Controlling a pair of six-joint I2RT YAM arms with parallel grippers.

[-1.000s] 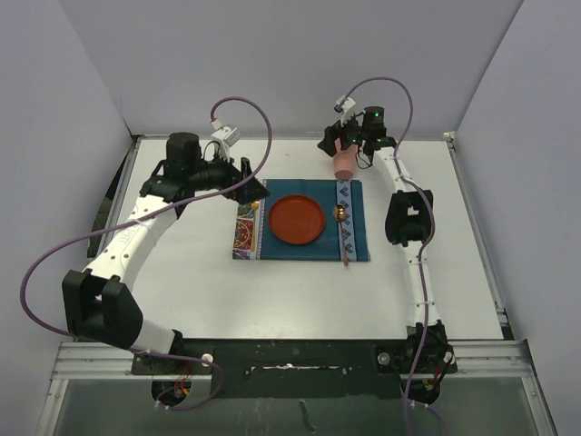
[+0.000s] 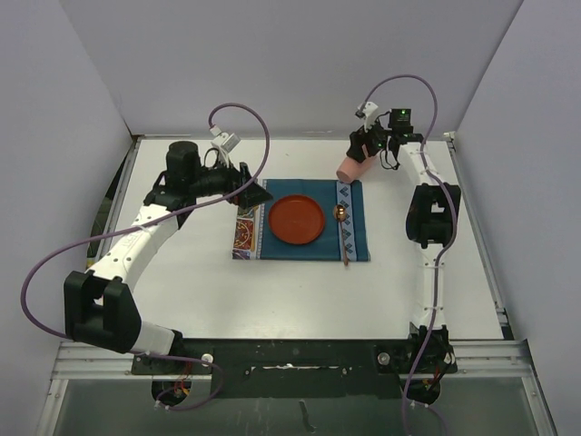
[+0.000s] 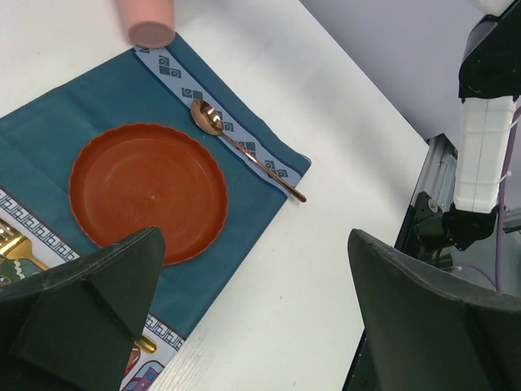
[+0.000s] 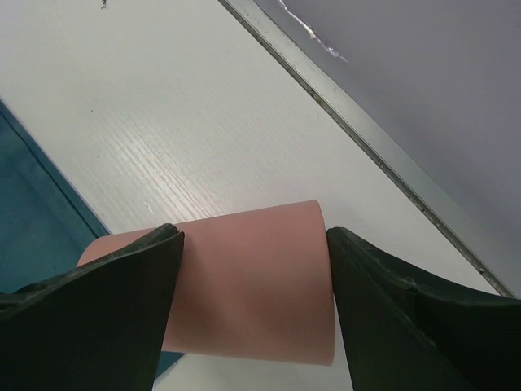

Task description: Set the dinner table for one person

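Note:
A round terracotta plate [image 2: 297, 219] rests on the teal placemat [image 2: 318, 251], with a copper spoon [image 2: 341, 227] along its right band. At the mat's upper right corner is a pink cup [image 2: 348, 173], slanting up and right beneath my right gripper [image 2: 368, 143]. In the right wrist view the pink cup [image 4: 252, 285] fills the space between the fingers, the left finger [image 4: 134, 285] overlapping it; whether they grip it cannot be told. Left of the plate my left gripper [image 2: 250, 189] hangs open and empty over a patterned napkin [image 2: 243, 238] with gold cutlery [image 3: 18, 244].
Bare white table [image 2: 272, 300] lies in front of the mat and to its right. Grey walls [image 2: 245, 68] rise behind and at both sides. Purple cables [image 2: 436, 109] loop over both arms.
My right gripper has moved right and toward the front, and the cup has swung from nearly straight to slanted. My left arm has moved only slightly.

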